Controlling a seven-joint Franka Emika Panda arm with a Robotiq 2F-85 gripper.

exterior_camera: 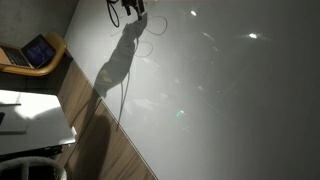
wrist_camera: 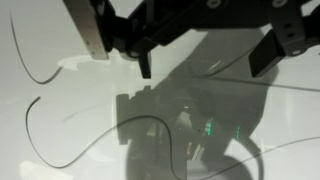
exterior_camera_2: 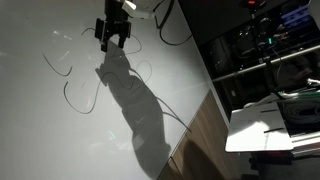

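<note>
My gripper is open over a pale grey-white surface (wrist_camera: 60, 150), its two dark fingers well apart with nothing between them. In exterior view 1 the gripper (exterior_camera: 135, 9) shows at the top edge; exterior view 2 has the gripper (exterior_camera_2: 113, 42) close above the surface. A long, thin, wavy dark line (wrist_camera: 100, 133) runs below the fingers in the wrist view. A shorter curved line (wrist_camera: 27, 68) lies at upper left. Whether these are cords or drawn strokes, I cannot tell. The arm's shadow hides part of the surface.
Bare surface (exterior_camera: 230, 110) stretches widely in exterior view 1, with bright glare spots. Beyond its edge are a wooden strip (exterior_camera: 125, 147), a laptop (exterior_camera: 38, 52) on an orange-brown chair (exterior_camera: 57, 60), and a white tabletop (exterior_camera: 40, 125). A loose dark cable (exterior_camera_2: 172, 40) hangs beside the arm.
</note>
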